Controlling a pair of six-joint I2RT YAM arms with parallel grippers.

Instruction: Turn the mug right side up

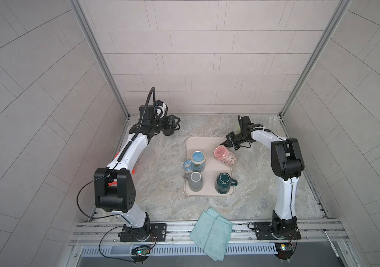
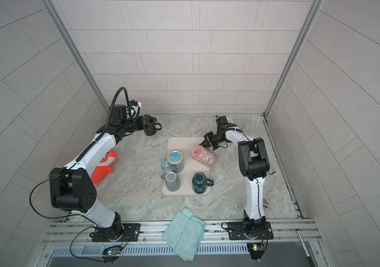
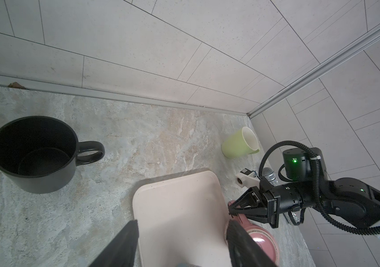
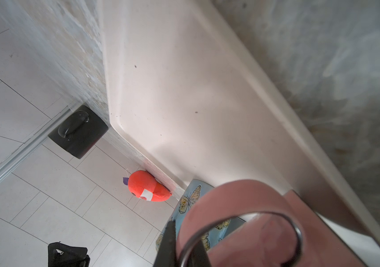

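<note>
A pink patterned mug (image 1: 225, 155) is tilted over the tray's right edge in the top left view, its closed pink base towards the upper left. In the right wrist view my right gripper is shut on its handle (image 4: 243, 195); much of its body falls outside that view. Whether the mug still touches the tray (image 1: 205, 144) cannot be told. My left gripper stands open at the back left, its fingers wide apart with nothing between them. Blue (image 1: 198, 162), grey (image 1: 195, 181) and dark teal (image 1: 223, 183) mugs stand base up on the tray.
A black mug (image 3: 39, 153) stands upright by the left gripper. At the back right is a light green mug (image 3: 239, 142). A red plush toy (image 2: 104, 166) lies at left, a green cloth (image 1: 212, 233) at the front. The tray's back part is bare.
</note>
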